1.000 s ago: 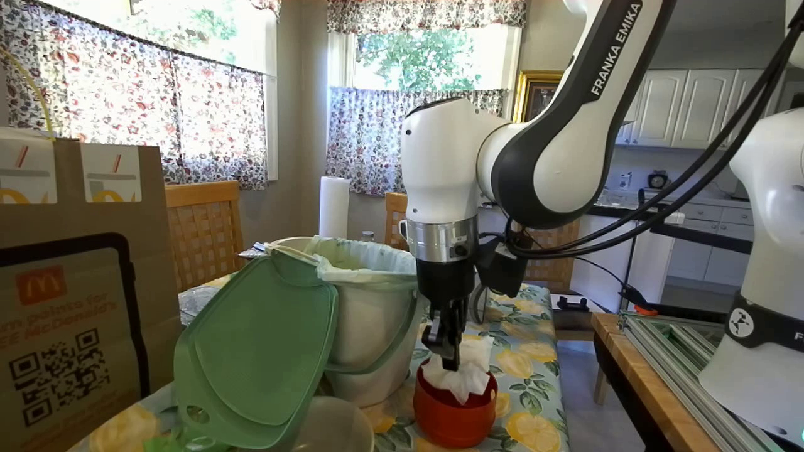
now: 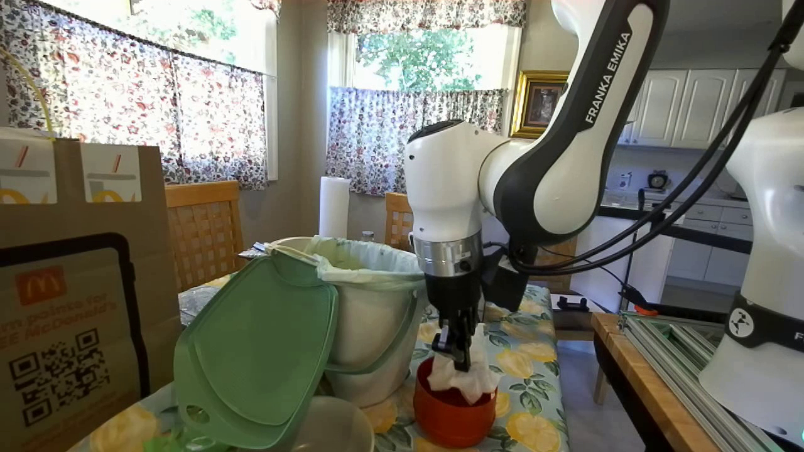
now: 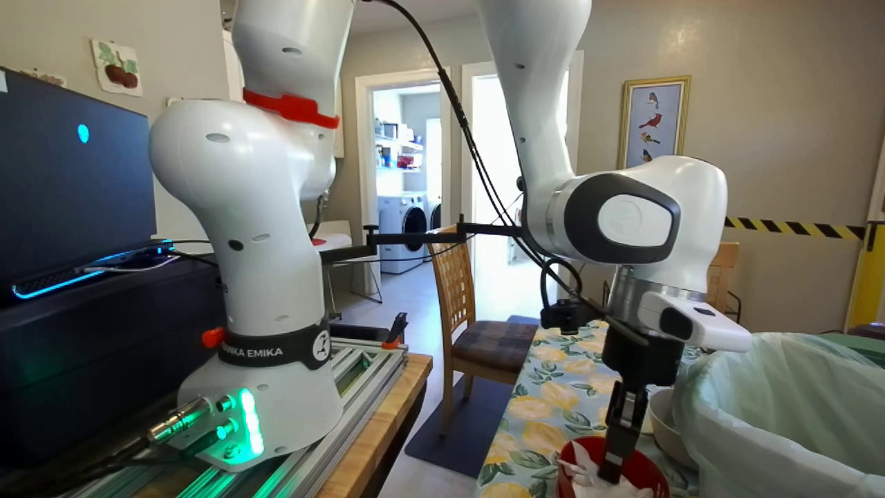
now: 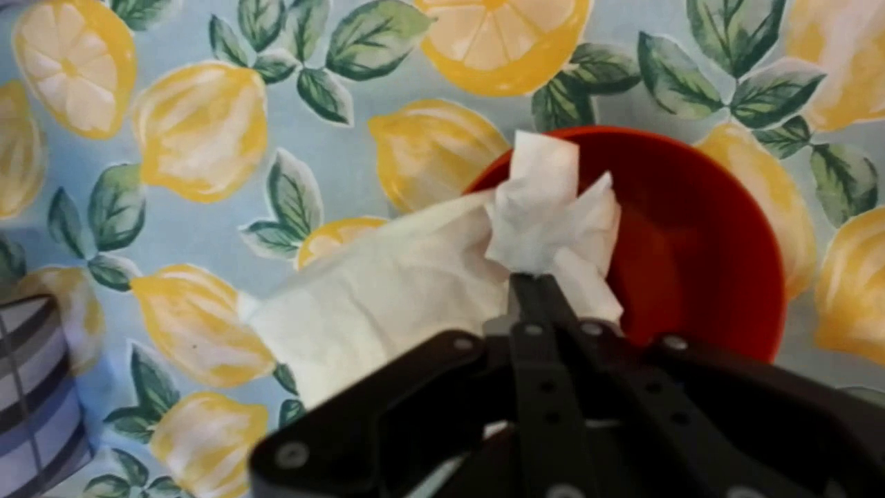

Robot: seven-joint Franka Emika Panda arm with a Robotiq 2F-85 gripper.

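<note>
The red bowl (image 2: pixel 454 415) stands on the table, with a crumpled white tissue (image 2: pixel 471 374) in its mouth. In the wrist view the tissue (image 4: pixel 382 303) drapes over the bowl's rim, and its bunched end lies at the fingertips. My gripper (image 2: pixel 460 368) points down over the bowl (image 4: pixel 705 249), its fingers shut and touching or very close to the tissue. Whether a thin fold is pinched between them I cannot tell. Exterior view 2 shows the gripper (image 3: pixel 612 474) low at the bowl (image 3: pixel 649 474), with tissue (image 3: pixel 589 473) beside the fingers.
A lined white bin (image 2: pixel 369 331) stands close behind the bowl, its green lid (image 2: pixel 260 346) leaning in front. Near the lid is a translucent container (image 2: pixel 331 429). A paper bag (image 2: pixel 83 294) fills the left side. Bare lemon-print tablecloth (image 2: pixel 531 376) lies right of the bowl.
My gripper has shifted slightly to the right in exterior view 1, and the hand sits a little lower. The tissue has changed shape, with one part standing higher. The bowl has stayed put.
</note>
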